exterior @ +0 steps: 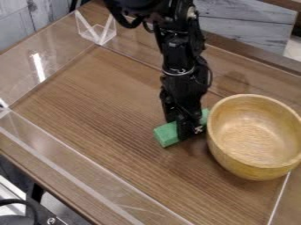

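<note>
A green block (167, 134) lies on the wooden table just left of a large tan bowl (253, 141). The black gripper (186, 125) is down over the block at the bowl's left side, its fingers partly covering it. Whether it holds the block is unclear.
The table (88, 114) is clear on the left and front. A clear plastic holder (97, 28) stands at the back left. A black cable shows at the lower left.
</note>
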